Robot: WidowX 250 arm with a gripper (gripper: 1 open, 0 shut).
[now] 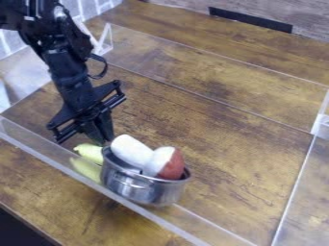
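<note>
My black gripper (pixel 90 131) hangs low at the left, shut, just above and behind a pale yellow-green object (pixel 88 167) lying beside a steel pot (pixel 148 189). In the pot lie a white rounded item (pixel 131 151) and a red-and-white one (pixel 167 165). The fingertips are small and dark; I see nothing held between them.
The wooden table (pixel 225 86) is clear behind and to the right of the pot. A clear strip or edge runs along the front left and another along the right. A black slot lies at the back edge.
</note>
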